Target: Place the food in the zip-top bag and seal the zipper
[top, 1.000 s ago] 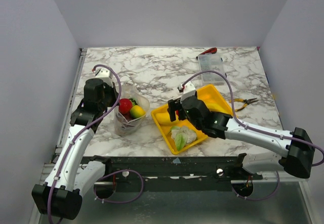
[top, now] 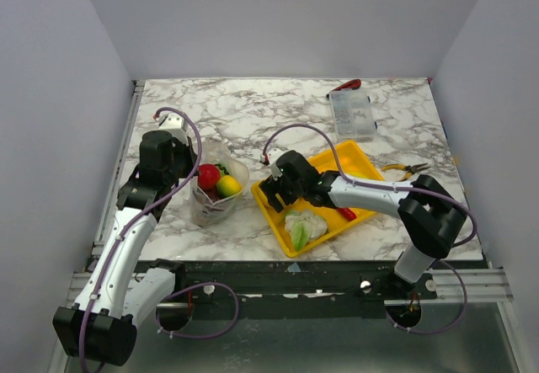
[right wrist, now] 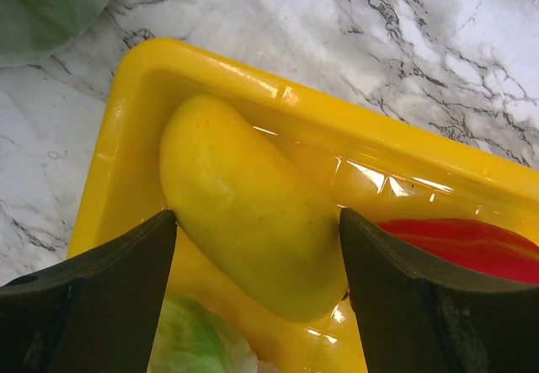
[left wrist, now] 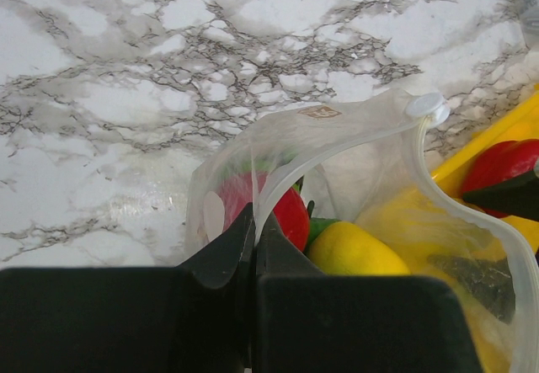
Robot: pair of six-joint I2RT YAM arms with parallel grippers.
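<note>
The zip bag [top: 219,209] stands open at left, holding a red item [left wrist: 286,221] and a yellow one [left wrist: 354,255] among greens. My left gripper is shut on the bag's upper rim. My right gripper is open over a yellow oblong food [right wrist: 244,196] in the yellow tray [right wrist: 210,70], one finger either side of it. Beside that lie a red food [right wrist: 446,242] and a wrapped pale green vegetable [top: 303,226].
A clear plastic box [top: 352,116], a red-handled tool [top: 345,85] and pliers [top: 404,169] lie around the tray. The marble table's back middle is clear.
My right gripper has moved left and down to the yellow food at the tray's left end. The left arm and bag have not moved.
</note>
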